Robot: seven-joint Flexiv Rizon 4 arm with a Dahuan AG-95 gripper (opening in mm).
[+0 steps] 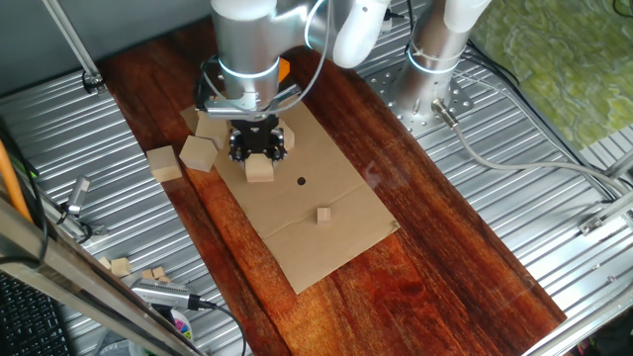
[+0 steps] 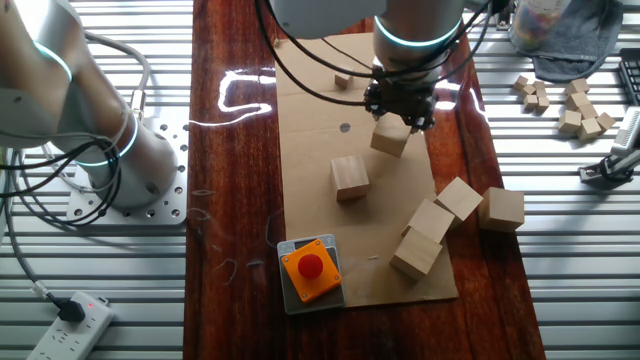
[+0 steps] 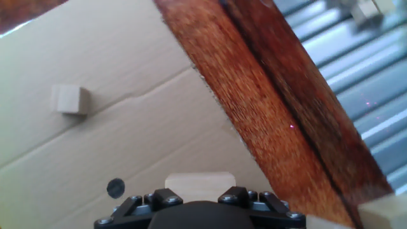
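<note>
My gripper (image 1: 258, 146) hangs above the cardboard sheet (image 1: 326, 247), pointing down, with a wooden block (image 1: 260, 170) held between its fingers. Its fingers are closed on that block, one to each side of its near end. In exterior view 2 the same block (image 2: 390, 138) sits just below the gripper (image 2: 399, 107). The wrist view shows the block's pale top (image 3: 200, 185) between and beyond the fingertips, partly covered by them. Fingers and block are in contact. A much smaller wooden cube (image 1: 323, 215) lies alone farther along the cardboard.
Another block (image 2: 350, 177) stands on the cardboard near an orange box with a red button (image 2: 311, 266). Several more blocks (image 2: 428, 220) cluster by the cardboard's edge, one (image 2: 501, 209) on the dark wood. Loose small cubes (image 2: 582, 112) lie on the metal slats. The cardboard around the small cube is clear.
</note>
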